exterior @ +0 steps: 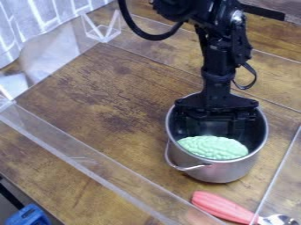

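My black gripper (216, 114) reaches down from above into a steel pot (212, 167) on the right side of the wooden table. A mint-green, bumpy oval object (212, 148) lies on the pot's bottom, just in front of and below the gripper. The fingertips are dark against the pot's shadowed interior, so their opening is hard to make out.
A red-handled utensil (230, 208) with a metal head lies in front of the pot. Clear plastic strips run along the table. The wooden surface (94, 97) to the left is clear. A blue object (28, 216) sits at the bottom-left corner.
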